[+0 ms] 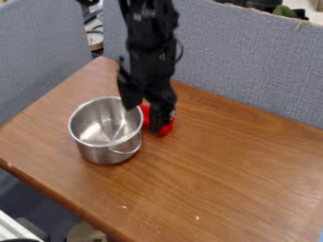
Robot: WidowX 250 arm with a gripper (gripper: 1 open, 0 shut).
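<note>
A shiny steel pot (108, 137) with a wire handle sits on the wooden table (221, 180). Just behind it to the right lies a red cylindrical object (165, 127), largely covered by the black gripper (155, 113). The gripper hangs low over the red object, beside the pot's rim; its fingertips are dark and blurred, so whether anything is between them is unclear.
Grey padded walls (246, 76) border the table at the back and left. The right half and front of the tabletop are clear. The table's left front edge drops to a dark gap.
</note>
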